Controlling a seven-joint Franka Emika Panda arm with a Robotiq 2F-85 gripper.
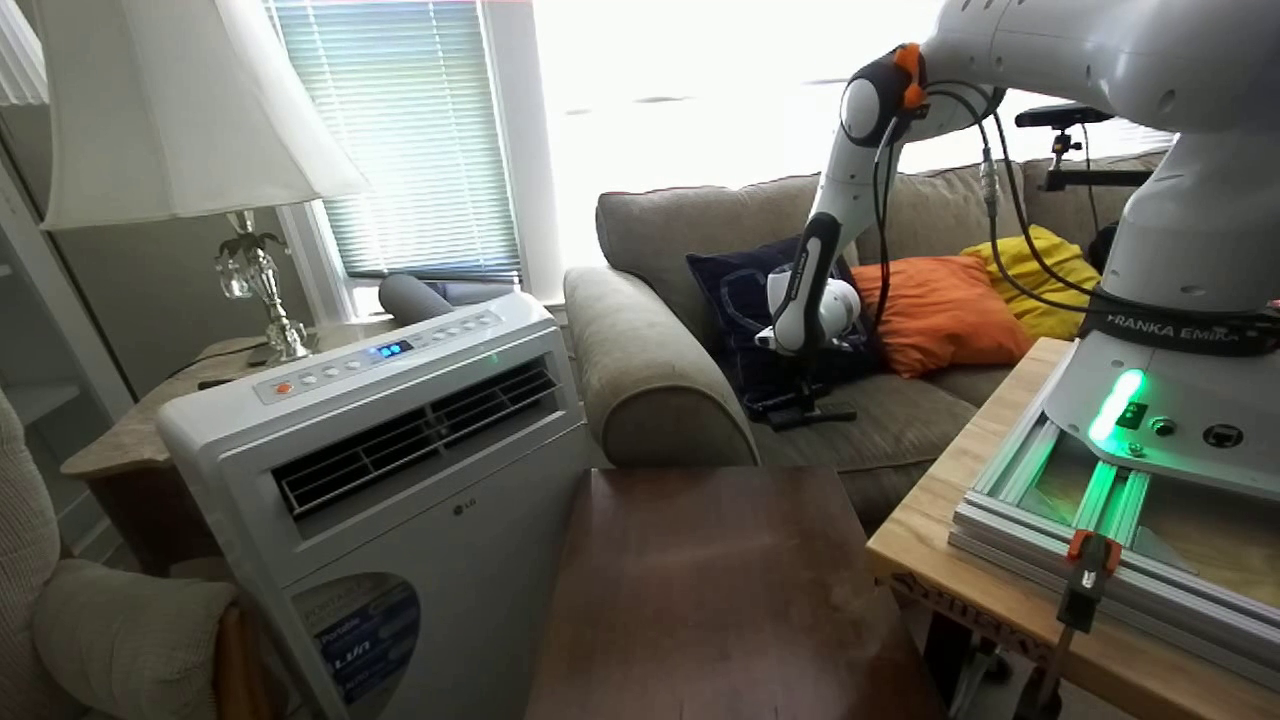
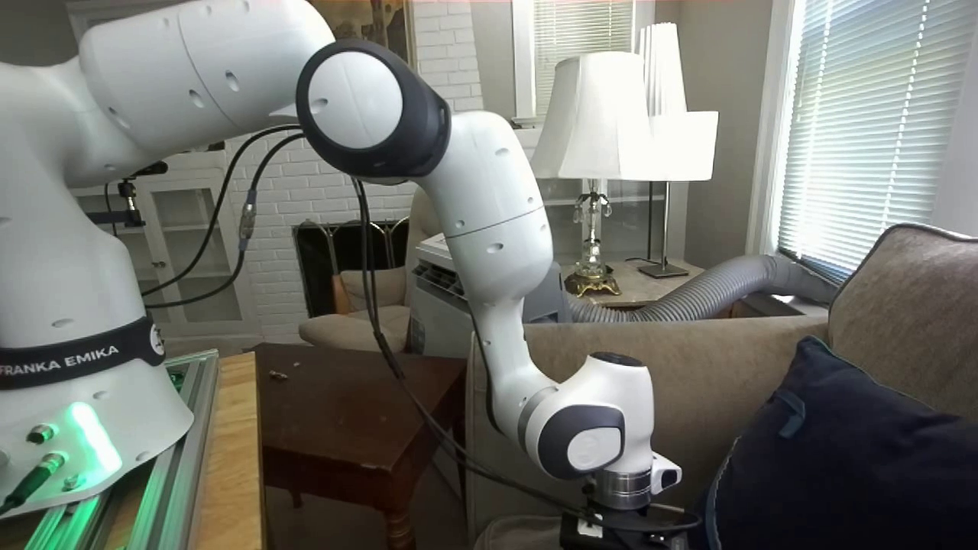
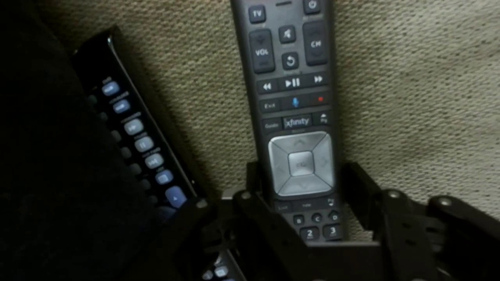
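Observation:
In the wrist view, a long dark grey remote (image 3: pixel 300 107) with a silver square pad lies along the tan sofa cloth. My gripper is shut on its sides, one finger at each edge, around the silver pad. To the left, a glossy black remote (image 3: pixel 136 126) lies slanted, apart from the grey one and partly hidden by shadow and by my gripper. From the first exterior view, the gripper sits low over the sofa seat, with dark bar shapes (image 1: pixel 816 418) beneath it that are too small to tell apart.
A dark blue pillow (image 2: pixel 853 458) stands close beside the gripper. Orange (image 1: pixel 942 312) and yellow (image 1: pixel 1038 276) pillows lie farther along the sofa. The sofa arm (image 1: pixel 654 372) rises on the other side. A brown table (image 1: pixel 720 576) in front is bare in the first exterior view.

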